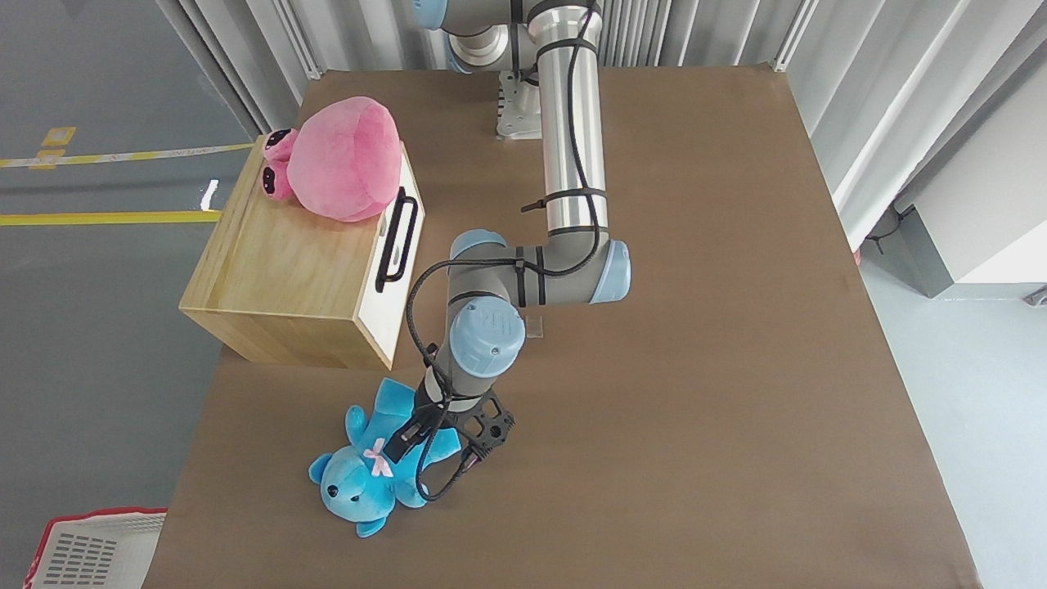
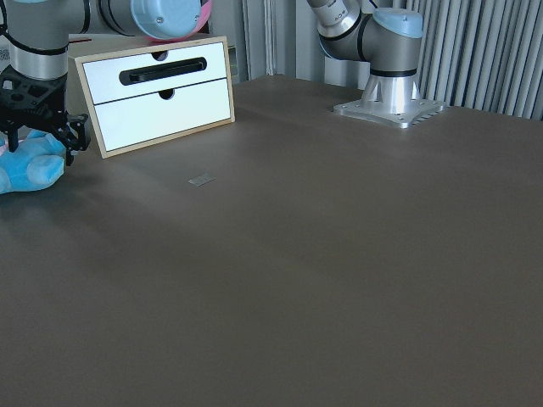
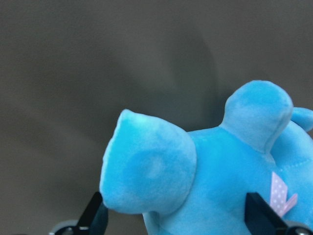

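Observation:
A blue plush bear point(image 1: 348, 489) with a pink bow lies on its back on the brown table point(image 1: 707, 393). My gripper is low over the bear's body, its fingers standing wide apart. In the wrist view one finger is beside a leg and the other is over the body near the bow, with blue plush between them; I cannot tell whether they touch it. In the left view the gripper point(image 2: 42, 146) partly hides the bear.
A wooden drawer cabinet point(image 1: 265, 265) with white fronts and a pink plush toy point(image 1: 343, 157) on top stands behind the bear. A basket point(image 1: 93, 550) is off the table at lower left. The table's right side is clear.

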